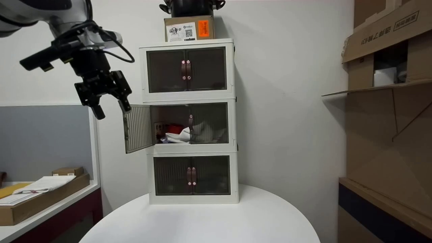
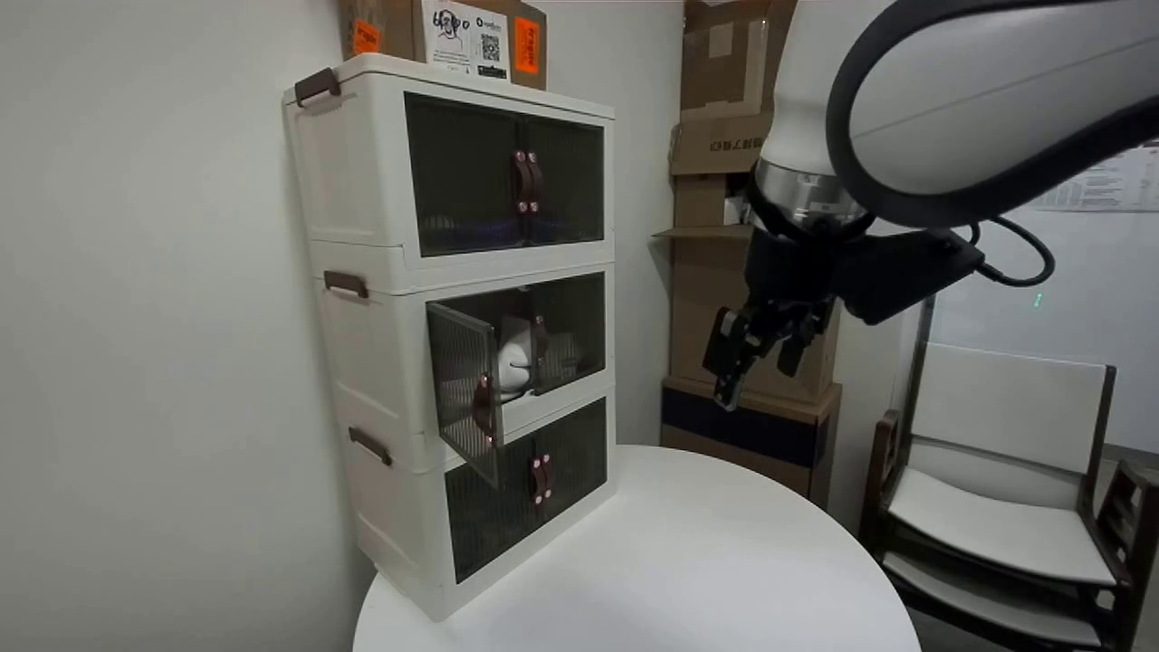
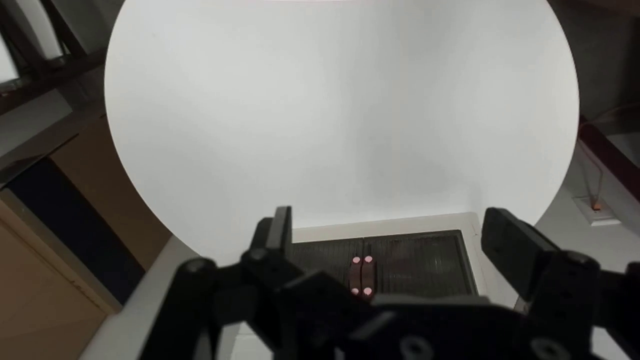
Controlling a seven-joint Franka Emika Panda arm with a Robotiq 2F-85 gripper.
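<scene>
My gripper (image 1: 111, 114) hangs in the air at the upper left of exterior view 1, its fingers spread and nothing between them. In exterior view 2 the gripper (image 2: 758, 380) is well apart from the white three-tier cabinet (image 2: 375, 380). The middle tier's left door (image 1: 138, 129) stands swung out; its right door (image 1: 212, 121) is closed. Inside that tier lie white cloth-like items (image 1: 178, 137) and something red (image 1: 174, 129). Both top and bottom tiers have their doors closed. Below the gripper in the wrist view are the brown handles (image 3: 362, 276) of a closed tier.
The round white table (image 3: 342, 108) is bare in front of the cabinet. A cardboard box (image 1: 188, 29) with a black pot (image 1: 190, 7) sits on top of the cabinet. Large cartons (image 1: 388, 141) fill the right side, and a chair (image 2: 994, 511) stands behind the arm.
</scene>
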